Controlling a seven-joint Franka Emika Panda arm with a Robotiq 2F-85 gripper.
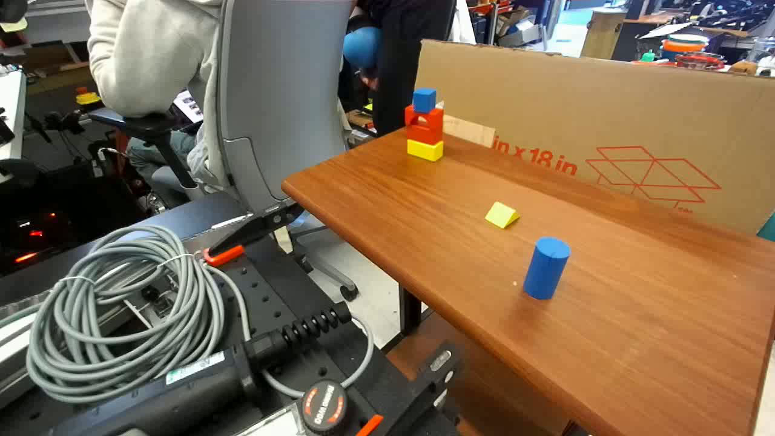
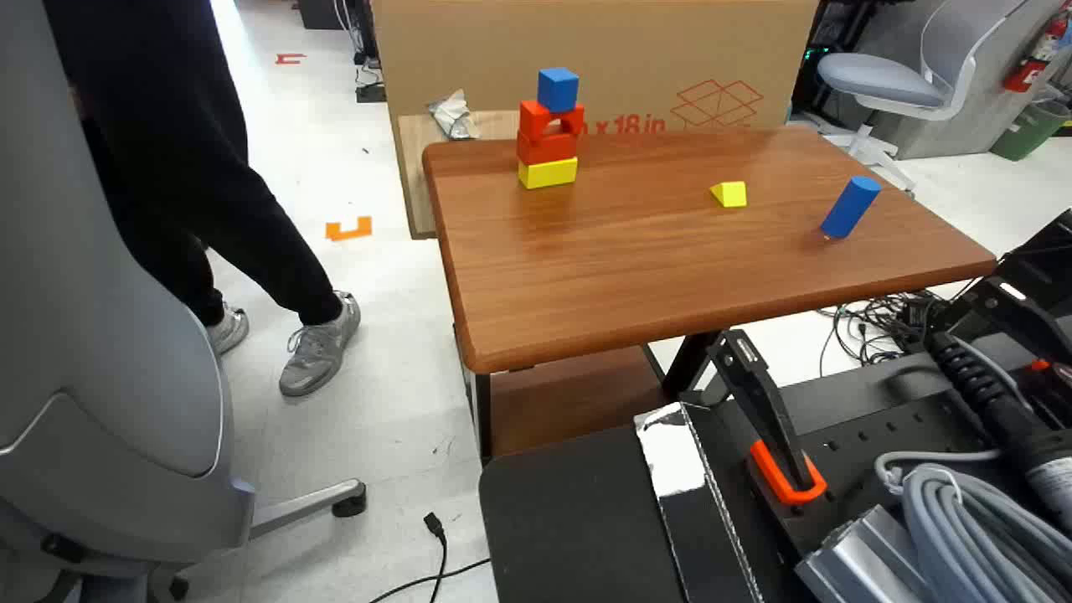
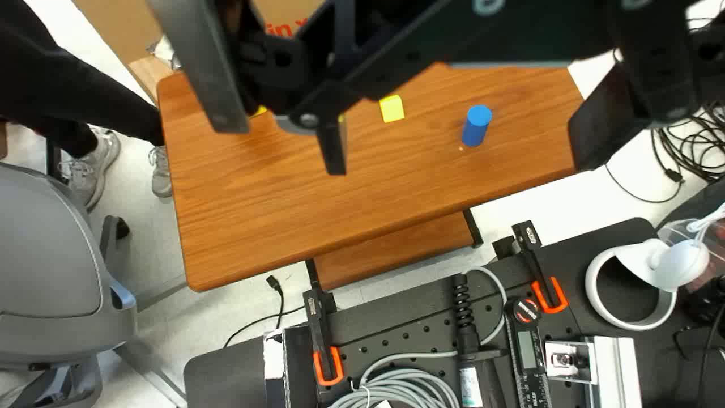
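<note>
My gripper shows only in the wrist view, high above the table, its fingers wide apart and nothing held. Toward the far left corner of the table stands a stack: a yellow block at the bottom, a red block, a red arch and a blue cube on top. A yellow wedge lies alone near the middle of the tabletop. Upright to its right is a blue cylinder, seen between my fingers in the wrist view. There, my gripper's body hides most of the stack.
Bare wood surrounds the pieces on the brown table. Behind it rises a cardboard panel. A black bench with clamps and a coiled grey cable lies at the near side. A grey chair and a person are off to the left.
</note>
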